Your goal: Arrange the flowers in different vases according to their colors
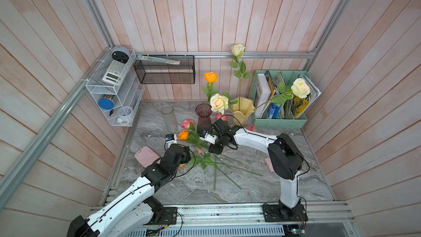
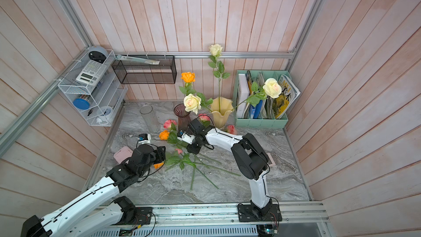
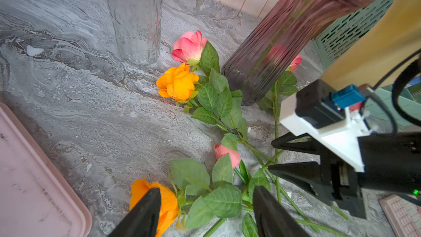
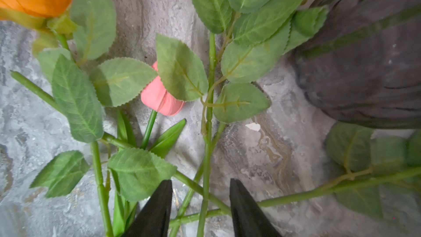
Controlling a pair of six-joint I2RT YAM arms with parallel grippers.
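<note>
Orange roses (image 3: 177,83) (image 3: 155,201), pink blooms (image 3: 189,48) (image 4: 160,98) and crossed green stems lie on the table. Upright stand a clear vase (image 1: 168,118), a purple vase (image 1: 204,116) holding an orange rose (image 1: 210,77), and a cream vase (image 1: 242,112) with white roses (image 1: 238,50). My open left gripper is above the lying flowers at the left. My right gripper is open over crossed stems in front of the purple vase, its fingers not closed on anything.
A pink tray (image 3: 35,171) lies at the left, a pink keyboard (image 3: 401,219) at the right. Behind are a green file box (image 1: 279,122), a wire shelf (image 1: 109,118) and a hanging black basket (image 1: 164,72). The front table edge is fairly clear.
</note>
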